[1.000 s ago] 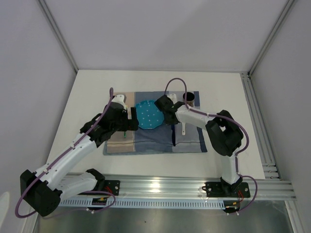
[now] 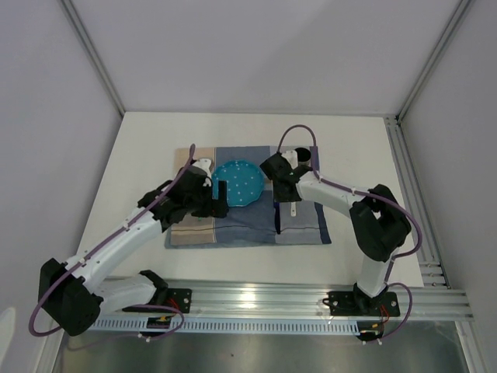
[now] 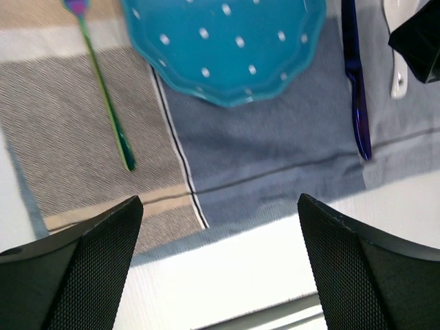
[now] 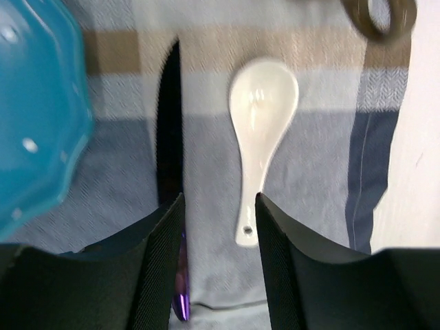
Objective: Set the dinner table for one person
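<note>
A teal dotted plate [image 2: 241, 180] sits on the striped mat [image 2: 245, 229]. In the left wrist view a green-handled utensil [image 3: 106, 103] lies left of it, its head partly cut off. To the plate's right lie a dark purple knife [image 4: 169, 137] and a white spoon [image 4: 262, 103]. My left gripper, above the mat's left part, is open with nothing between its fingers. My right gripper is part open above the knife and spoon, one finger over the knife handle, the other beside the spoon handle.
A dark cup [image 2: 303, 155] stands at the mat's back right, partly in view in the right wrist view. The white table [image 2: 365, 155] is bare around the mat. Walls and aluminium rails border it.
My right arm has moved right, its gripper now above the spoon. My left arm has shifted slightly right and forward. The tableware lies where it was.
</note>
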